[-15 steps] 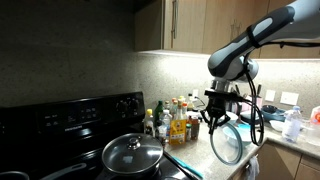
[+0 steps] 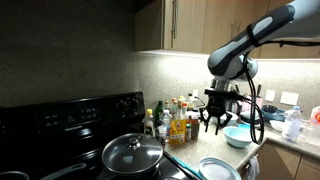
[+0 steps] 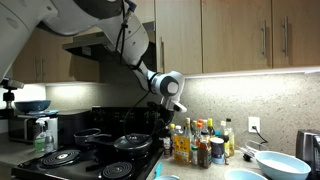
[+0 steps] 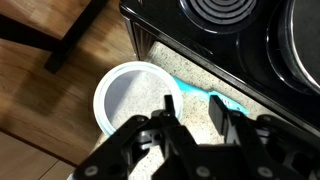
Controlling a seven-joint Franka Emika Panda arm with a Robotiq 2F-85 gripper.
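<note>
My gripper [image 2: 211, 126] hangs over the counter to the right of the stove, its fingers apart and nothing between them. In the wrist view a round, pale disc with a white rim, like a lid [image 4: 130, 100], shows beyond the gripper, clear of both fingertips. From the first exterior view, the lid [image 2: 217, 169] is low down near the counter's front edge, below the gripper. Part of its outline overlaps the brown floor in the wrist view; whether it rests on the counter cannot be told.
A covered pan [image 2: 132, 156] stands on the black stove [image 3: 88, 165]. Several bottles [image 2: 180, 126] crowd the counter by the wall. A pale blue bowl [image 2: 238, 136] stands farther right. A turquoise strip [image 4: 213, 94] lies beside the stove's edge.
The lid hung edge-down from my gripper about a second ago. Now it is apart from the gripper, lower and flatter, and the fingers have spread. The arm has barely moved.
</note>
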